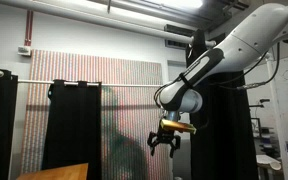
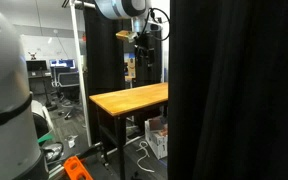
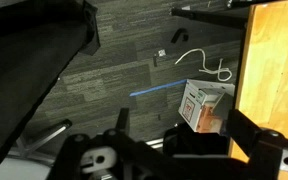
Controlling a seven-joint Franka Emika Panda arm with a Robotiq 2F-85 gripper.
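Observation:
My gripper is open, and its two dark fingers stand wide apart with nothing between them. In the first exterior view the gripper [image 1: 163, 148] hangs from the white arm, pointing down in the air. The second exterior view shows the gripper [image 2: 144, 52] high up beside the wooden table [image 2: 129, 100]. Seen from the wrist, the floor lies below the fingers, and the table [image 3: 272, 62] fills only the right edge. What shows of the tabletop is bare.
On the floor beside the table are a box [image 3: 198, 103], a pale cord [image 3: 209, 69] and a thin blue strip [image 3: 157, 88]. A black curtain [image 2: 219, 90] hangs close beside the table. Desks with a monitor [image 2: 67, 78] stand farther back.

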